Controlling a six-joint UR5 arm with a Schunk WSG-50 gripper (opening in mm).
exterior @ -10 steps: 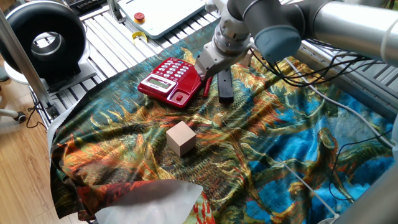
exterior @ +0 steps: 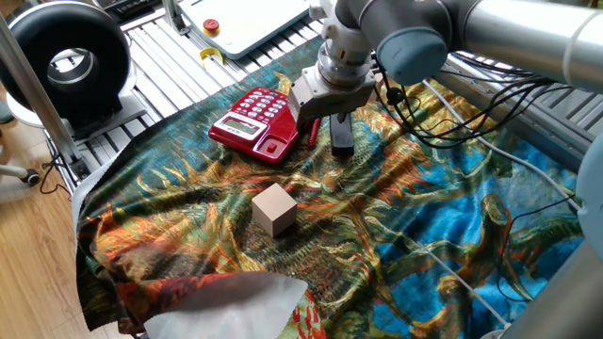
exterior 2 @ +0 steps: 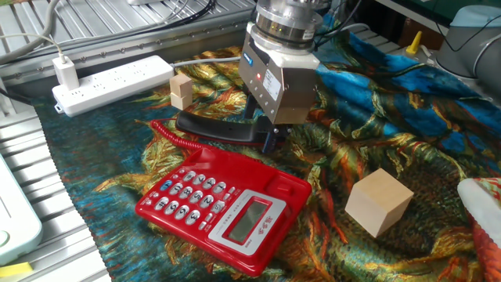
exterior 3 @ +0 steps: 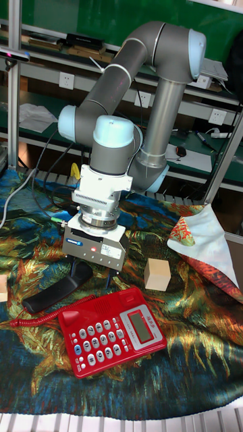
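A red telephone [exterior 2: 227, 205] with grey keys and a small display lies on the patterned cloth, its cradle empty. Its black handset [exterior 2: 211, 127] rests off the phone on the cloth, joined by a red coiled cord [exterior 2: 174, 138]. Over one end of the handset my gripper [exterior 2: 259, 133] points down. Its two fingers stand apart, one on the far side of the handset and one on the near side. Whether either touches it I cannot tell. In exterior view 1 the gripper body hides the fingertips and part of the handset [exterior: 342, 137].
A wooden cube [exterior 2: 379, 202] sits on the cloth beside the phone. Smaller wooden blocks [exterior 2: 181, 92] stand by a white power strip [exterior 2: 117, 84]. Folded cloth [exterior 3: 205, 241] lies at one side. Loose cables hang from the arm. Wrinkled cloth around the cube is free.
My gripper has turned about its wrist, so its broad face now shows in exterior view 1, and it has shifted slightly. Phone, handset and cube have stayed in place.
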